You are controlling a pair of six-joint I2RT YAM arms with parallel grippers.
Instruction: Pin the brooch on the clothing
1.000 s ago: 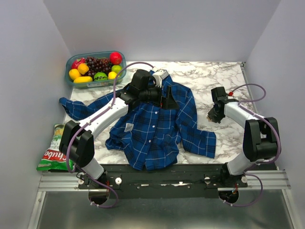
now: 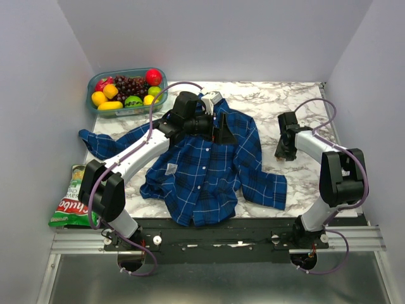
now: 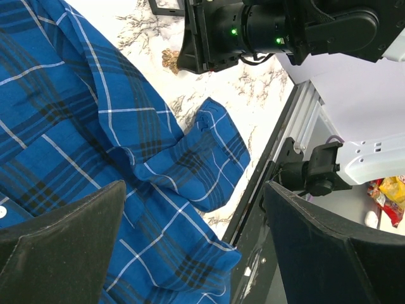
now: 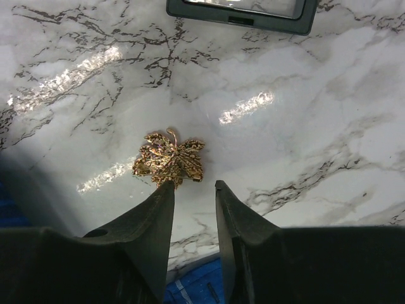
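Observation:
A blue plaid shirt (image 2: 209, 168) lies spread over the middle of the marble table, and its cloth (image 3: 139, 126) fills much of the left wrist view. Above it hangs my left gripper, its fingers wide open and empty. In the right wrist view, a gold butterfly-like brooch (image 4: 169, 158) lies on the bare marble, with its pin bar showing. My right gripper is open over the table, its fingertips just short of the brooch. From above, the right gripper mostly hides the brooch (image 2: 278, 158).
A dark-rimmed, glass-topped case (image 4: 243, 12) lies beyond the brooch. The fruit basket (image 2: 119, 113) stands at the back left, and a green snack bag (image 2: 69, 206) at the left. Bare marble surrounds the brooch.
Over the last second my right gripper has shifted slightly left and turned at the wrist above the brooch. The left arm and the shirt look unmoved.

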